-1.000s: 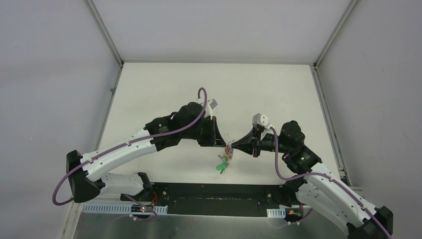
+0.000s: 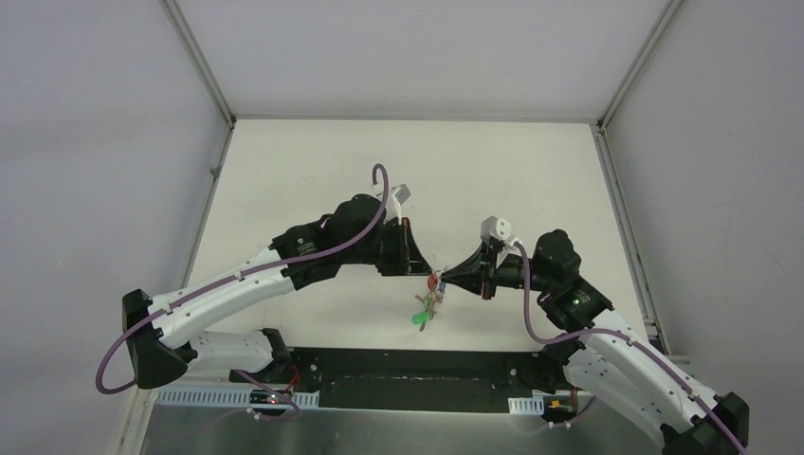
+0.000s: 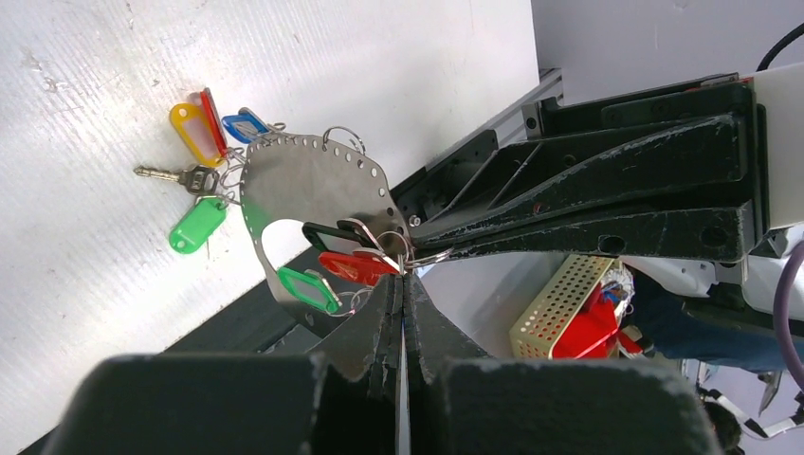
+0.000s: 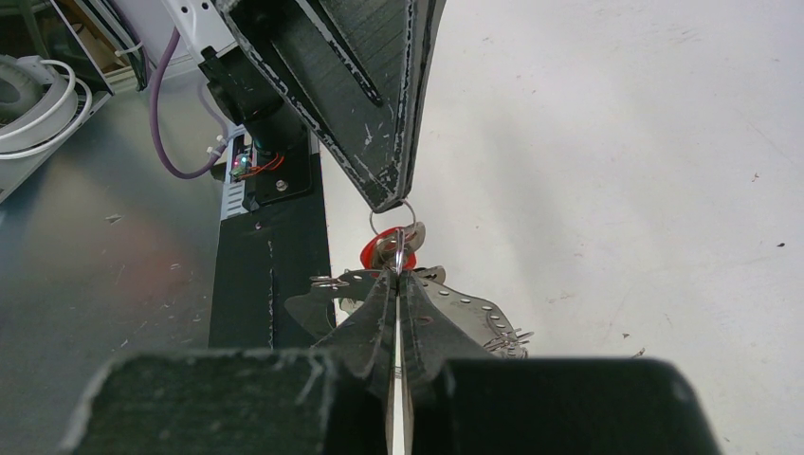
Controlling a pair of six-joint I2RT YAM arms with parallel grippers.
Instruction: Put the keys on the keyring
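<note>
A metal keyring plate (image 3: 303,180) hangs between my grippers, with small rings along its edge carrying coloured tags: green (image 3: 197,223), yellow (image 3: 194,133), blue (image 3: 244,126), red (image 3: 346,266), and a key (image 3: 197,180). My left gripper is shut at the small rings near the red tag; whether it pinches one is hard to tell. My right gripper is shut with a thin metal piece upright at its fingertips, the red tag (image 4: 374,248) just behind. In the top view both grippers meet above the hanging bunch.
The white table (image 2: 417,161) is otherwise clear. A dark rail (image 2: 408,374) runs along its front edge. A beige basket (image 3: 555,303) with red items stands off the table in the left wrist view.
My left arm has shifted very slightly to the left in the top view. My right arm looks still.
</note>
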